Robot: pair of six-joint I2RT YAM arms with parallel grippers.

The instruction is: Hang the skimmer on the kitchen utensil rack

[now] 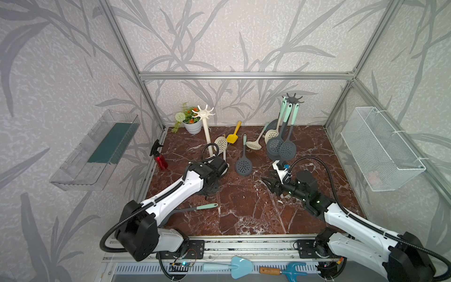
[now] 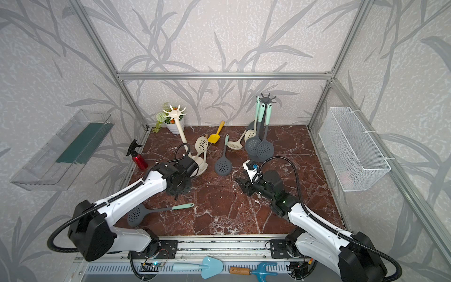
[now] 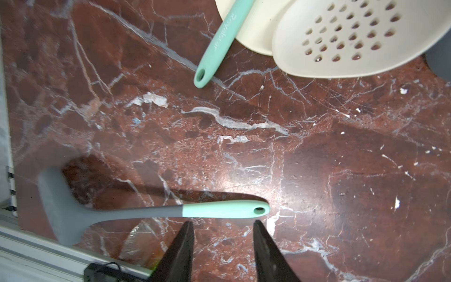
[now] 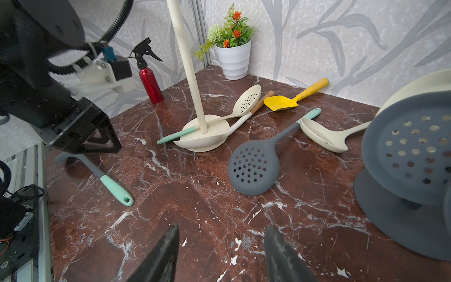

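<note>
A grey skimmer with a mint handle [image 2: 136,214] lies at the table's front left; its handle end [image 3: 225,209] shows in the left wrist view. My left gripper is above the table, part open and empty, its fingertips appearing just below that handle in view. Another grey skimmer [image 4: 253,166] lies mid-table, and a cream skimmer [image 4: 246,100] rests against the cream rack's base. The cream utensil rack [image 1: 203,112] stands empty-armed at the back left. A dark rack [image 1: 294,98] at the back right carries several utensils. My right gripper is open, holding nothing.
A red spray bottle [image 1: 160,159], a potted plant [image 1: 191,127] and a yellow shovel [image 1: 233,136] stand or lie toward the back and left. A cream ladle [image 4: 324,135] lies near the dark rack. Baskets hang on both side walls. The front centre is clear.
</note>
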